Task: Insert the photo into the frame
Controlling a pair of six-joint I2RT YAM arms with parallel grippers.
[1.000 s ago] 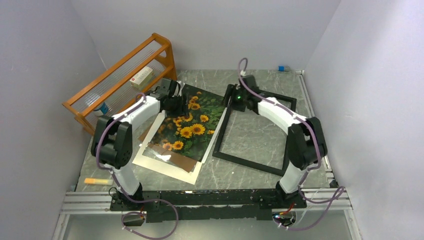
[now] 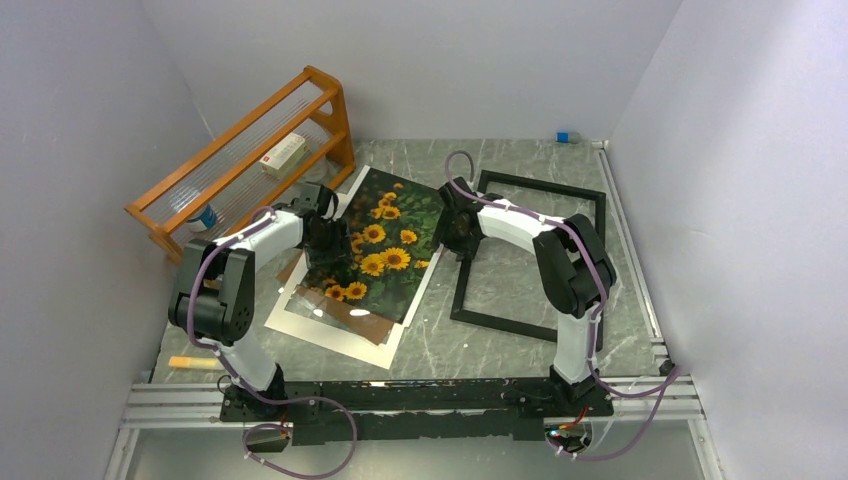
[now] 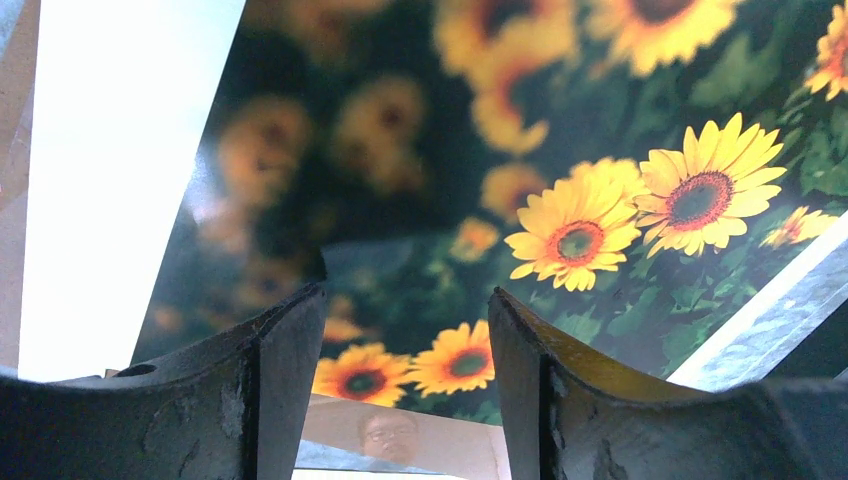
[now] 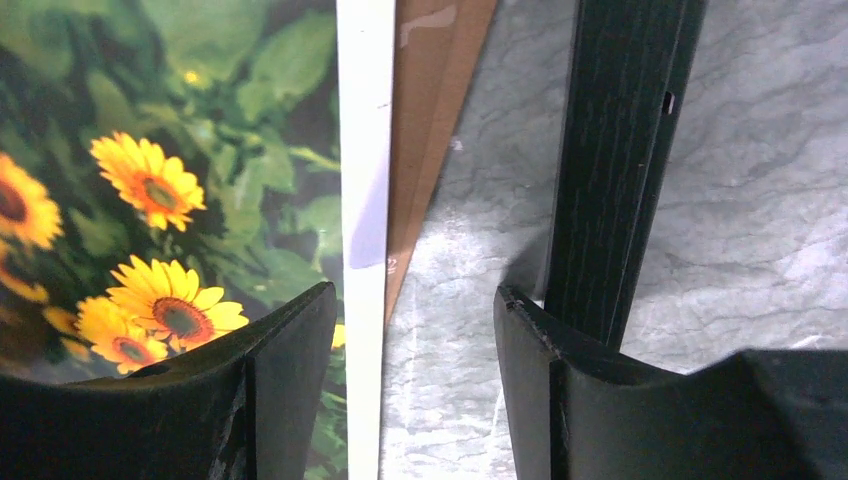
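Observation:
The sunflower photo (image 2: pixel 396 240) lies on the table left of centre, tilted, over a clear sheet, a brown board (image 2: pixel 368 326) and a white sheet (image 2: pixel 340 339). To its right lies the empty black frame (image 2: pixel 505 326), flat. My left gripper hangs over the photo's left part, fingers apart with nothing between them. My right gripper is open above the strip of table between photo and frame. In the right wrist view its right finger stands against, or very near, the frame's left bar (image 4: pixel 622 190), and its left finger overlaps the photo's white edge (image 4: pixel 366 215).
A wooden rack (image 2: pixel 340 120) stands at the back left with a small box (image 2: pixel 285 155) and a blue-labelled container (image 2: pixel 202 218). A yellow stick (image 2: pixel 195 363) lies front left, a small blue object (image 2: pixel 563 137) back right. Bare table shows in front of the frame.
The frame has shifted right, leaving a wider gap from the photo. My right gripper went left and toward the front, and the frame's bar went right. My left gripper moved left and toward the front.

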